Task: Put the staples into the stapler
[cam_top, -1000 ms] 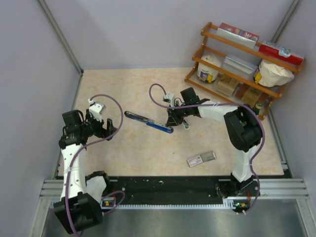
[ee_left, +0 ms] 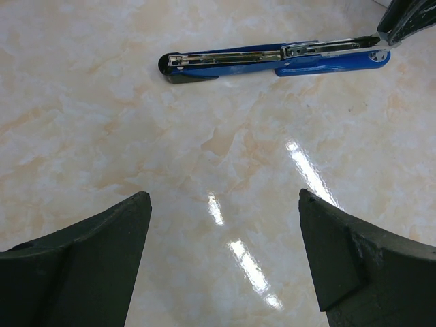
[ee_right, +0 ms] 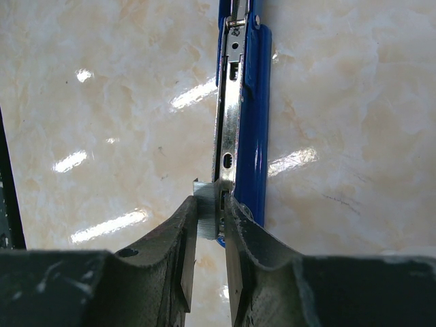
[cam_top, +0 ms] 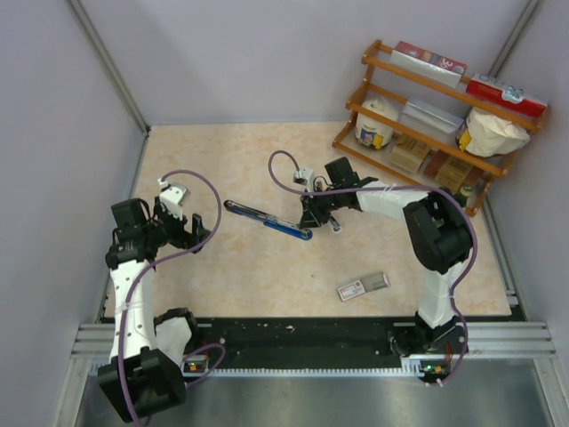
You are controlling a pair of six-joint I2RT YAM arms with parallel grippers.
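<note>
The blue stapler lies opened out flat on the table, its metal channel exposed along its length in the left wrist view. My right gripper is shut on a short grey strip of staples. That strip is over the end of the stapler's metal channel, set off to its left side in the right wrist view. Whether it touches the channel I cannot tell. My left gripper stands open left of the stapler, with bare table between its fingers.
A staple box lies near the table's front right. At the back right stands a wooden shelf holding boxes and tubs. The front middle of the table is clear.
</note>
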